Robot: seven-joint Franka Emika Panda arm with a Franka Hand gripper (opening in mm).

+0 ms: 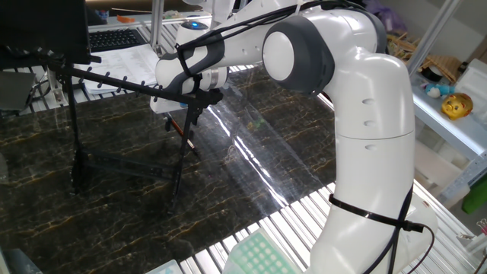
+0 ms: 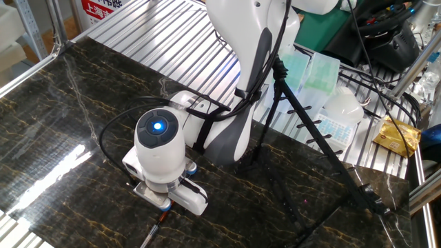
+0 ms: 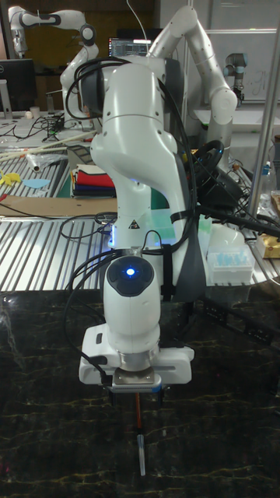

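Observation:
My gripper (image 3: pixel 137 390) hangs low over the dark marbled tabletop (image 3: pixel 58 432), pointing down. A thin rod-like tool (image 3: pixel 139 423), reddish brown above and pale silver at its lower end, extends from beneath the hand. The same tool (image 2: pixel 158 227) appears below the hand in exterior view 2, and as a slanted brown stick (image 1: pixel 188 143) in exterior view 1. The hand and its mounted bracket hide the fingertips, so whether they grip the tool or stand apart around it cannot be told.
A black frame (image 1: pixel 125 85) stands on the tabletop beside the arm. Pale green racks (image 2: pixel 320 72) and a box of blue tips (image 2: pixel 331 131) sit on the slatted metal surface behind. Light reflects off part of the tabletop, which is mostly bare.

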